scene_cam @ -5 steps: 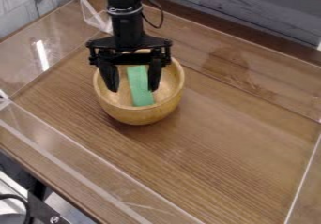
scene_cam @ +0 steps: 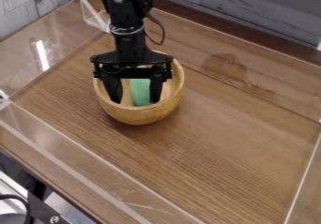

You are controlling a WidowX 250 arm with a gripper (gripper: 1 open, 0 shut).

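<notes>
A round yellow-tan bowl [scene_cam: 148,112] stands on the wooden table. A green object [scene_cam: 142,94] lies inside it. The black gripper [scene_cam: 133,85] hangs from the top down into the bowl, its open fingers on either side of the green object, which it partly hides. Whether the fingers touch it is hard to tell.
The wooden table [scene_cam: 226,153] is bare to the right of and below the bowl. Its edges show at left and right, and a dark cable lies at the lower left.
The gripper has moved down the image into the bowl and now covers more of the green object. The bowl has stayed about in place.
</notes>
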